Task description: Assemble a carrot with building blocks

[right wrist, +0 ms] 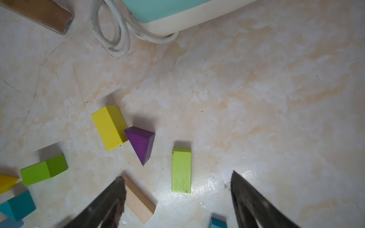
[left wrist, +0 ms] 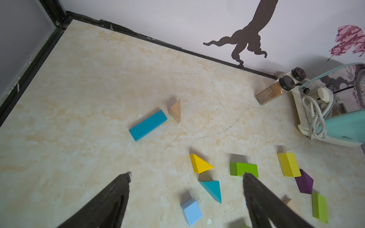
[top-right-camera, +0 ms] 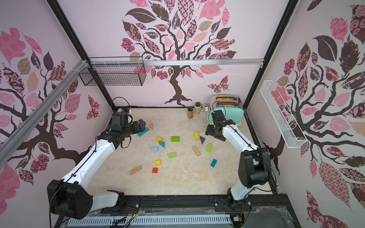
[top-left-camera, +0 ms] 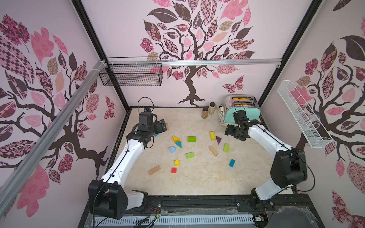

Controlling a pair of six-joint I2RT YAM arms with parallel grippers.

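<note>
Building blocks lie scattered on the marble table: yellow triangle (left wrist: 199,163), teal triangle (left wrist: 211,188), blue bar (left wrist: 147,124), wooden triangle (left wrist: 174,110), green block (left wrist: 242,169), yellow block (right wrist: 109,127), purple triangle (right wrist: 140,142), light-green block (right wrist: 181,170), wooden bar (right wrist: 138,197) and red cube (top-left-camera: 173,170). My left gripper (top-left-camera: 160,125) is open above the back left, nothing between its fingers. My right gripper (top-left-camera: 230,130) hangs above the right-side blocks near the yellow and purple ones, fingers apart and empty.
A mint toaster (top-right-camera: 232,114) with a coiled cord stands at the back right beside two spice jars (top-right-camera: 190,113). A black wire basket (top-left-camera: 131,74) and a white rack (top-left-camera: 304,114) hang on the walls. The front middle of the table is mostly clear.
</note>
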